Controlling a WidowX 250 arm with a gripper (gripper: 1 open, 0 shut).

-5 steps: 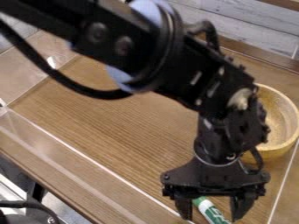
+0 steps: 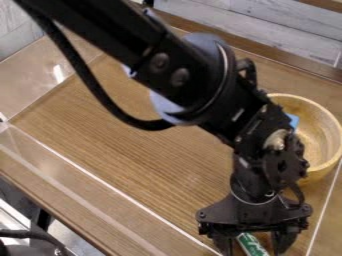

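Note:
My black gripper [image 2: 251,240] is low at the bottom right of the camera view, open, its fingers around a small green-and-white object [image 2: 251,243] on the wooden table [image 2: 120,150]. The object runs off the bottom edge and is partly hidden by the gripper.
A pale wooden bowl [image 2: 315,130] stands behind the gripper at the right, with something blue in it, partly hidden by the arm. The table's left and middle are clear. A white plank wall runs along the back.
The arm has shifted slightly over the last second, with the gripper staying low over the green-and-white object, which is now more covered by it.

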